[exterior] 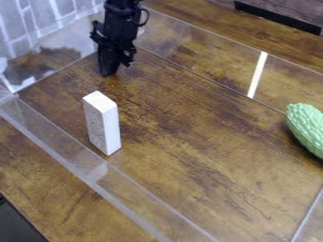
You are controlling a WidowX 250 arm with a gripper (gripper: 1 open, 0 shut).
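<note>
The black robot gripper point(110, 59) hangs at the back left of the wooden work area, over the board near the clear wall. Its fingers are dark and small in the view; they look close together, with nothing visible between them. A white upright block point(102, 123) stands in the left middle, in front of the gripper and apart from it. A pale green ribbed object point(307, 128), like a vegetable, lies at the right edge, partly out of view.
Clear low walls border the wooden board point(202, 161) on the left and back. A white strip point(258, 75) lies toward the back right. The middle and front of the board are free.
</note>
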